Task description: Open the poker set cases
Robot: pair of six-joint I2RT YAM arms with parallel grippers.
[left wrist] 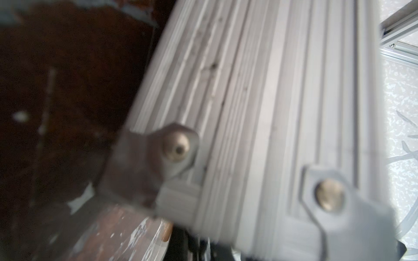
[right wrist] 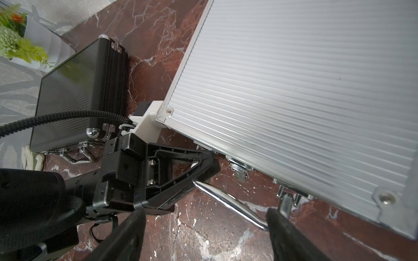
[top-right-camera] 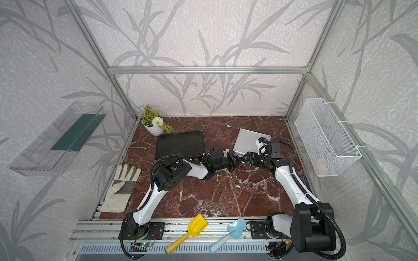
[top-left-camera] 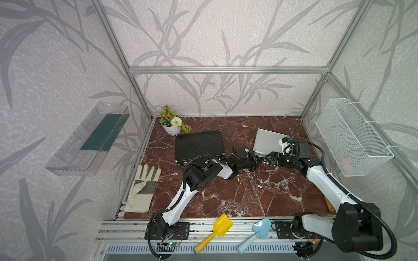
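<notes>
The silver case [right wrist: 296, 78] lies on the right of the table, its latches [right wrist: 239, 169] and chrome handle [right wrist: 230, 204] along the front edge. My left gripper [top-left-camera: 257, 159] is shut at that front edge, its black fingers at the handle's left end in the right wrist view. My right gripper is part open over the handle's front, fingers either side in the foreground. The left wrist view shows the case's ribbed metal side up close and blurred. A black case [top-left-camera: 199, 143] lies closed to the left.
A flower pot [top-left-camera: 173, 126] stands at the back left, gloves [top-left-camera: 141, 189] lie at the left edge, and yellow [top-left-camera: 222, 224] and blue [top-left-camera: 261, 228] scoops lie along the front rail. Wire baskets [top-left-camera: 348, 130] hang on both walls.
</notes>
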